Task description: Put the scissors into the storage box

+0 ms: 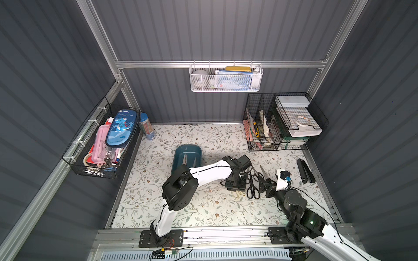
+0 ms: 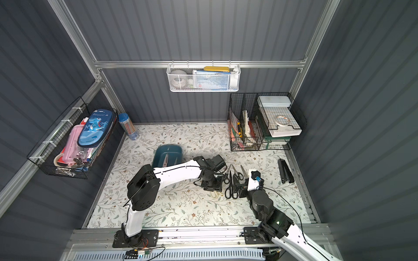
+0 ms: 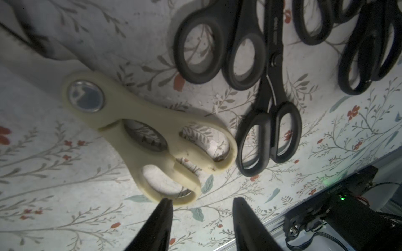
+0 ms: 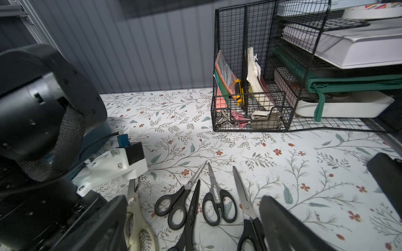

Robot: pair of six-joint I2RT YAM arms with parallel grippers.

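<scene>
My left gripper hangs open over the cream scissors, whose handles show between and beyond its fingers in the left wrist view. Several black scissors lie beside them on the floral table. My right gripper is open low at the right of this group, above the black scissors. The teal storage box stands left of the scissors with scissors inside, partly hidden by my left arm.
A black wire organiser stands at the back right, a basket with pencil cases at the left. A stapler-like black item lies at the right edge. The table's back middle is clear.
</scene>
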